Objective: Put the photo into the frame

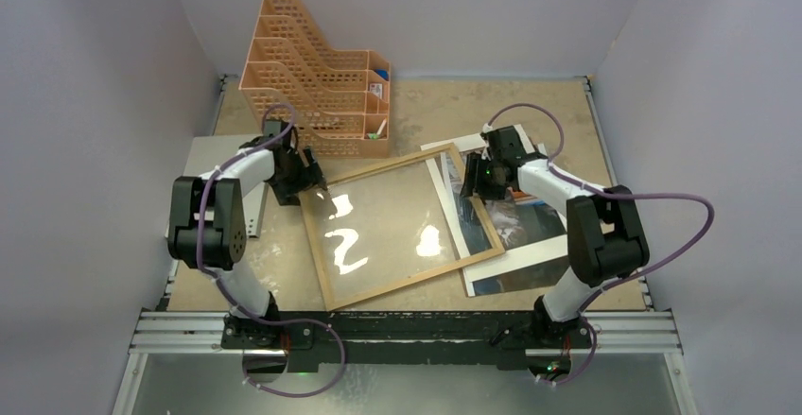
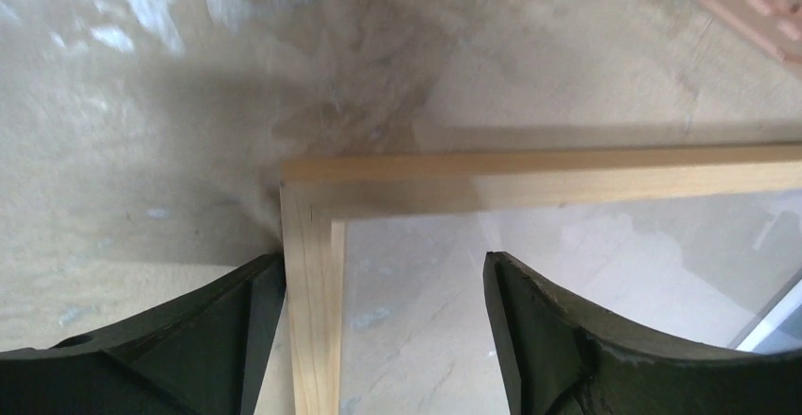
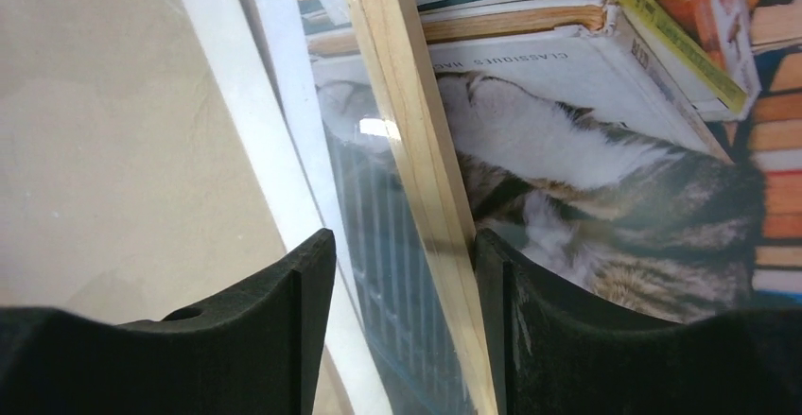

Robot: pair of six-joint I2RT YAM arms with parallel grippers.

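The wooden frame (image 1: 319, 243) with its clear pane (image 1: 378, 216) lies on the table, its right side over photos with white borders (image 1: 515, 259). My left gripper stands open at the frame's upper-left corner (image 2: 310, 198), one finger beside the side strip's outer face, the other over the pane. My right gripper is part open around the right strip (image 3: 416, 141), one finger at its outer edge and one over the pane. A cat-and-books photo (image 3: 577, 207) lies beside and under that strip.
A pink plastic organizer (image 1: 317, 94) stands at the back left. A white board (image 1: 203, 150) lies under the left arm. The table's back middle and front left are bare. Walls enclose the sides and back.
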